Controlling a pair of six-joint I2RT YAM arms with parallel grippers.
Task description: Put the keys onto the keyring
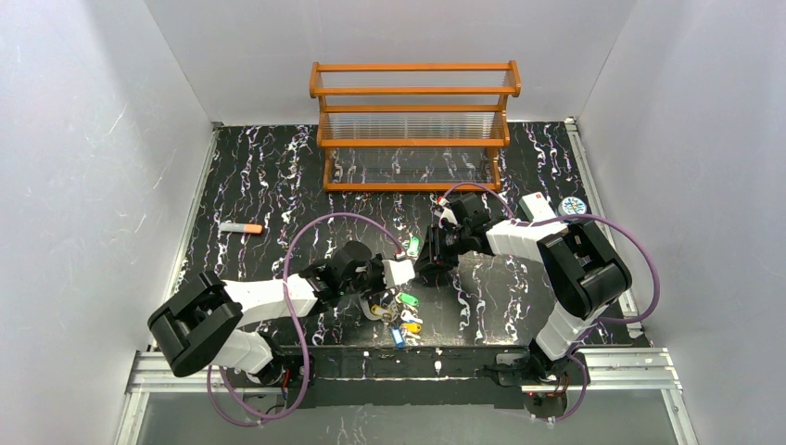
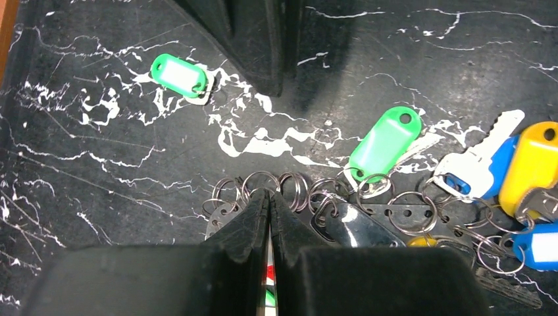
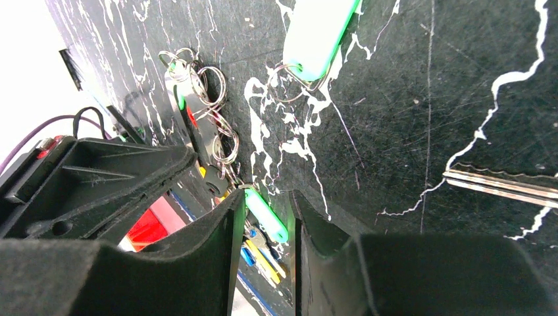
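Note:
My left gripper is shut with nothing between its fingers. The metal rings (image 2: 289, 187) of the keyring holder (image 2: 378, 220) lie around and below its tips, outside the fingers. Part of the holder is hidden under the fingers. A green tag with a key (image 2: 385, 145) lies against the rings; a separate green tag (image 2: 179, 76) rests apart at upper left. In the right wrist view that loose tag (image 3: 319, 36) carries a small ring. My right gripper stands part open and empty, with a green tag (image 3: 266, 216) visible beyond the gap.
Yellow (image 2: 528, 161) and blue (image 2: 539, 247) key tags crowd the holder's right side. A wooden rack (image 1: 412, 144) stands at the back. An orange-ended object (image 1: 243, 227) lies at left; a white box (image 1: 536, 206) sits at right. Both grippers are close together.

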